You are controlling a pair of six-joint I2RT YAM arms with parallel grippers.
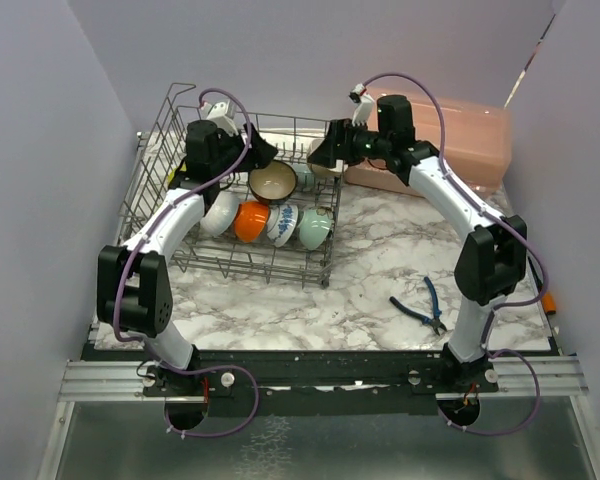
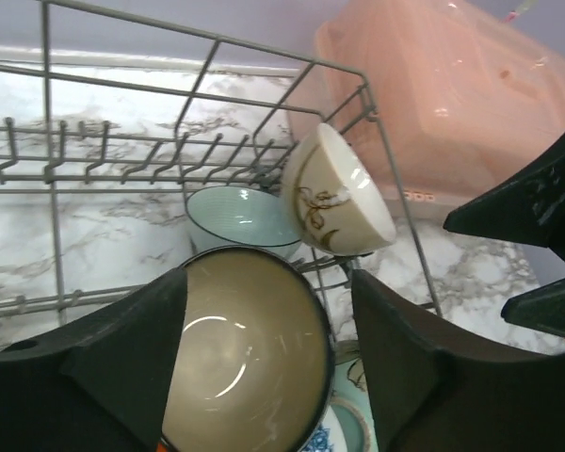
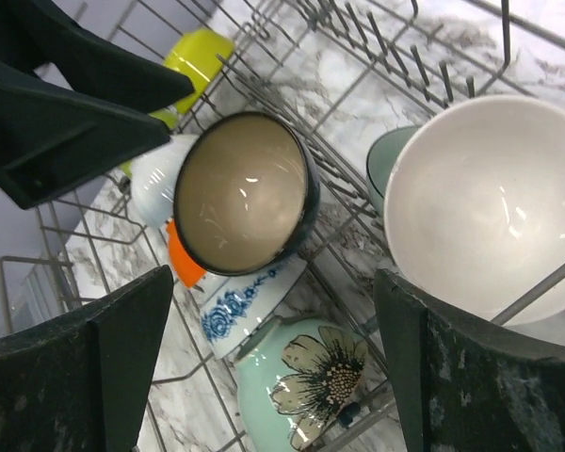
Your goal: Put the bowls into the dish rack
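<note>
A wire dish rack (image 1: 238,262) holds a dark-rimmed tan bowl (image 1: 273,184), a cream bowl (image 2: 339,193) at the back right, a pale bowl (image 2: 240,212) behind the tan one, a white bowl (image 1: 220,214), an orange bowl (image 1: 250,221), a blue-patterned bowl (image 1: 282,225) and a mint bowl (image 1: 315,229). My left gripper (image 1: 257,143) is over the rack above the tan bowl, fingers apart, nothing visible held. My right gripper (image 1: 332,143) is open above the rack's right end by the cream bowl.
A pink plastic bin (image 1: 460,140) stands behind and right of the rack. Pliers (image 1: 430,317) lie on the marble counter at right. Yellow-green items (image 3: 193,71) sit at the rack's left. The counter's front right is otherwise clear.
</note>
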